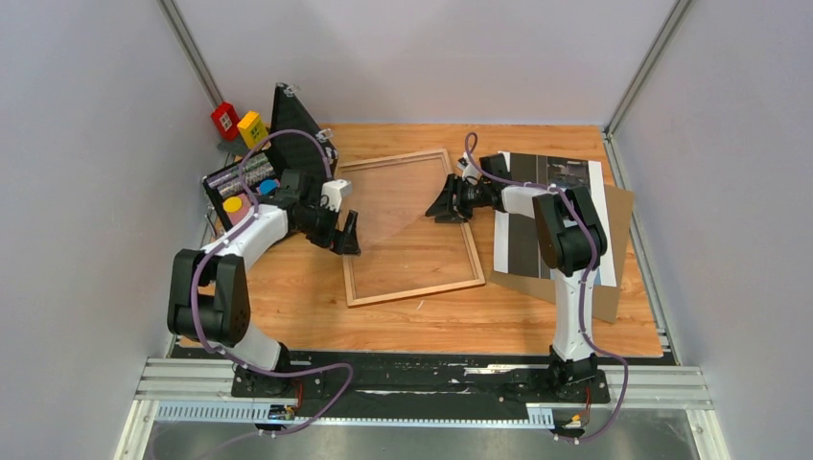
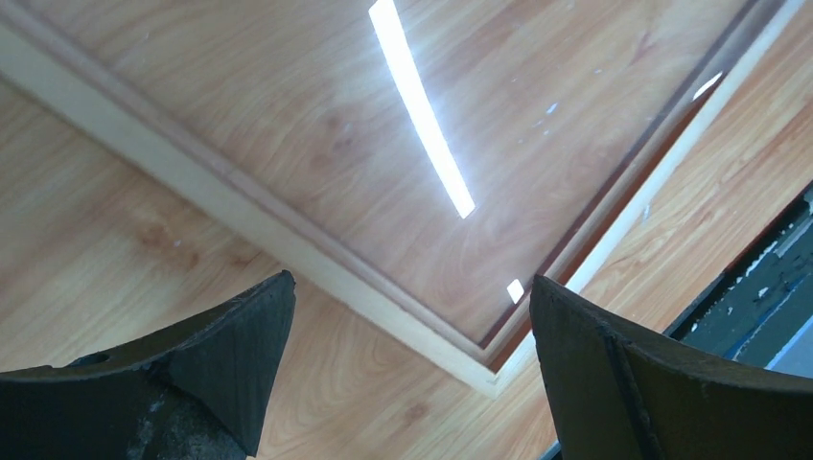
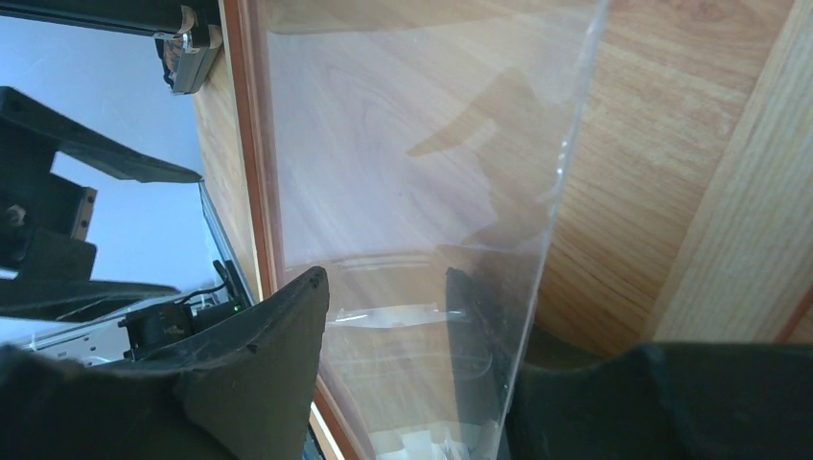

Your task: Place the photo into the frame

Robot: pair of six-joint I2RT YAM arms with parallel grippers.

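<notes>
The wooden frame [image 1: 412,292] lies mid-table with a clear sheet over its opening. My left gripper [image 1: 347,240] stands open above the frame's left side; the left wrist view shows a corner below its fingers. My right gripper [image 1: 443,213] is at the frame's right side; in the right wrist view the clear sheet's [image 3: 412,163] edge is raised between its fingers, and whether it grips the sheet is unclear. The photo [image 1: 522,240], grey with a white border, lies right of the frame on a brown board [image 1: 614,268].
An open black case [image 1: 297,115] with coloured items stands at the back left, beside red [image 1: 224,120] and yellow [image 1: 253,128] blocks. The table's front strip is clear.
</notes>
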